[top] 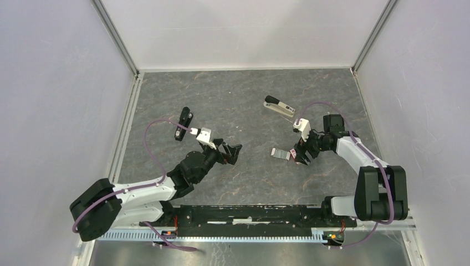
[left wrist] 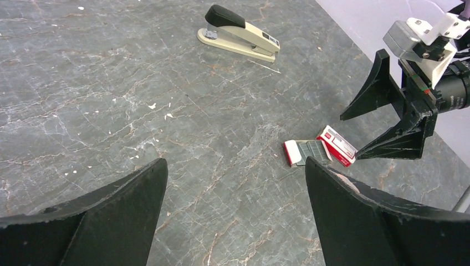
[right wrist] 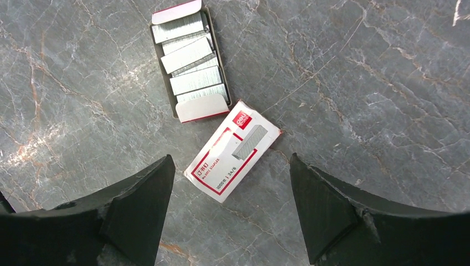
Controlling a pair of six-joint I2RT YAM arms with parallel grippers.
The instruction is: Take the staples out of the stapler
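Note:
A cream stapler with a black handle (left wrist: 238, 34) lies toward the back right. The black stapler (top: 184, 123) rests at the left of the table. Over the middle hangs my left gripper (top: 233, 154), open and empty, with bare table below it in its wrist view. My right gripper is open too, above a closed white-and-red staple box (right wrist: 219, 172) that shows between its fingers; whether they touch it I cannot tell. Next to that box is an opened staple tray (right wrist: 195, 80) holding several staple strips.
A thin pale strip (left wrist: 265, 67) lies in front of the cream stapler. White walls (top: 233, 33) bound the table at the back and sides. The centre and back left of the grey tabletop (top: 233, 105) are clear.

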